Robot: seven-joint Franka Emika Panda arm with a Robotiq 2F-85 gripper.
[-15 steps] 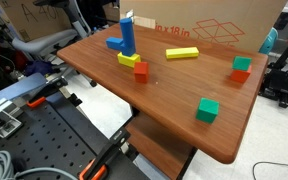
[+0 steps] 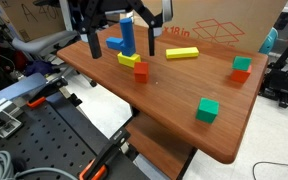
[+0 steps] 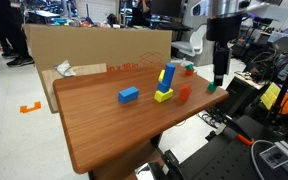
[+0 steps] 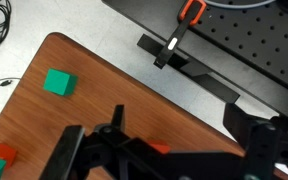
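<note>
My gripper (image 2: 123, 53) hangs open above the near edge of the wooden table (image 2: 174, 95), with nothing between its fingers. In the wrist view a red block (image 4: 158, 146) shows partly behind the gripper; that red block (image 2: 141, 72) sits a little left of the table's middle in exterior view 1. Behind it lies a yellow block (image 2: 127, 60), and a tall blue block (image 2: 127, 38) stands upright near that. A flat blue block (image 2: 115, 44) lies to its left. One green block (image 2: 207, 110) sits alone near the right end.
A green block (image 2: 242, 63) rests on a red one (image 2: 240, 75) at the far right. A long yellow block (image 2: 182, 52) lies farther back. A cardboard panel (image 3: 94, 49) closes off the rear. Bare wood surrounds the lone green block (image 4: 59, 81).
The gripper has come into exterior view 1, near the left-middle of the table. The blocks have not moved.
</note>
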